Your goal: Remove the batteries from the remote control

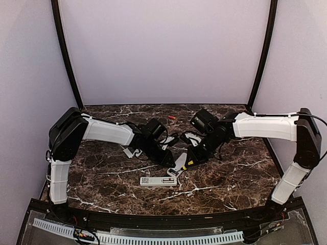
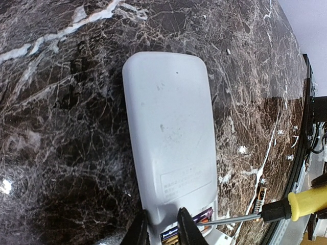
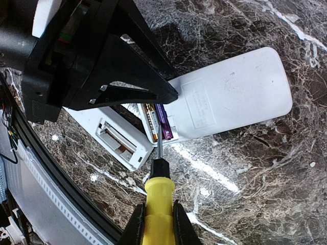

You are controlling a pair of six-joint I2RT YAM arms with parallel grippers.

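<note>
A white remote (image 3: 240,94) lies back up on the dark marble table, its battery compartment open at one end. Inside are a purple battery (image 3: 163,122) and a lighter one (image 3: 151,121) beside it. My left gripper is shut on the remote's side at the compartment edge, its fingers hiding part of the bay. A yellow-handled screwdriver (image 3: 159,188) sits in my right gripper, which is shut on its handle. The metal shaft reaches into the compartment by the purple battery's end; whether the tip touches it, I cannot tell.
A second white remote (image 1: 158,181) with an open compartment lies just in front, close to the held one. Farther back are a small red object (image 1: 171,117) and a white piece (image 1: 130,152) left of the left gripper. The front right of the table is clear.
</note>
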